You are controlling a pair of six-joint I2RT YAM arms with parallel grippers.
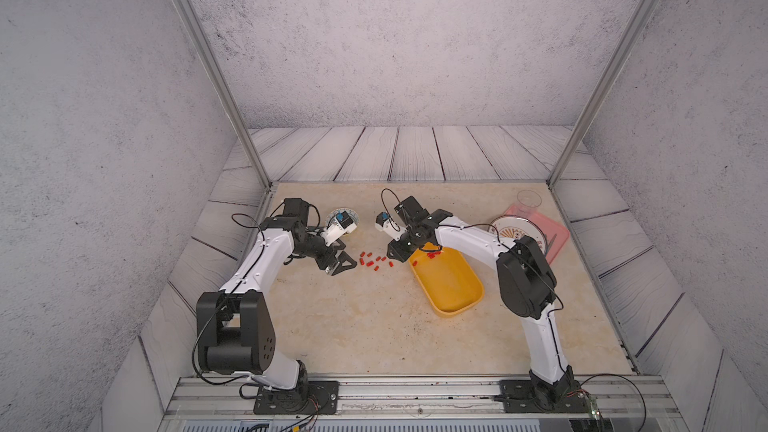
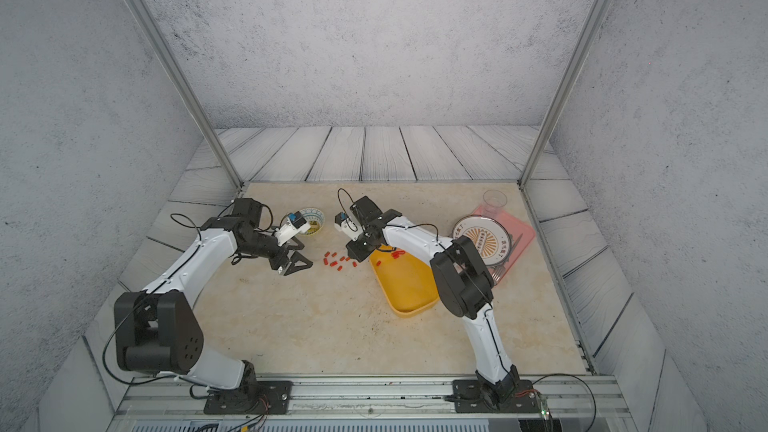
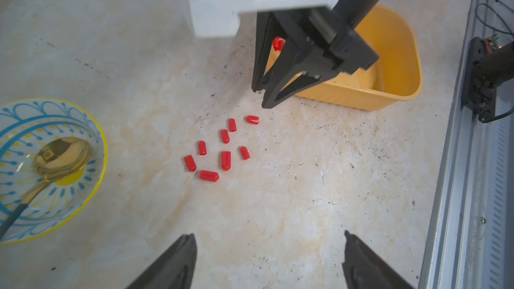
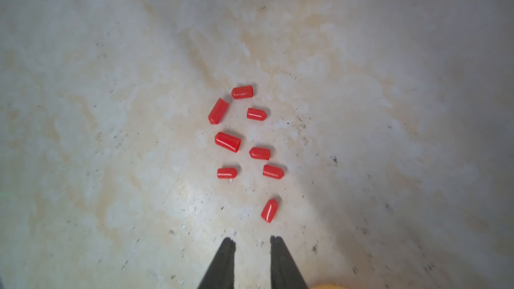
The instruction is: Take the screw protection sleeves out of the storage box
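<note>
Several red screw protection sleeves (image 4: 227, 141) lie loose on the table between the two arms. A yellow storage box (image 1: 448, 288) sits to their right, with a few red sleeves (image 1: 433, 254) inside at its back end. My left gripper (image 1: 336, 264) stands open left of the loose sleeves, nothing between its fingers. My right gripper hangs above the table by the box's back left, its fingertips slightly apart with nothing seen between them.
A patterned bowl (image 3: 69, 192) with a spoon stands behind the loose sleeves. At the right are a plate (image 2: 482, 236), a pink board (image 1: 556, 232) and a clear container (image 2: 494, 200). The front left of the table is clear.
</note>
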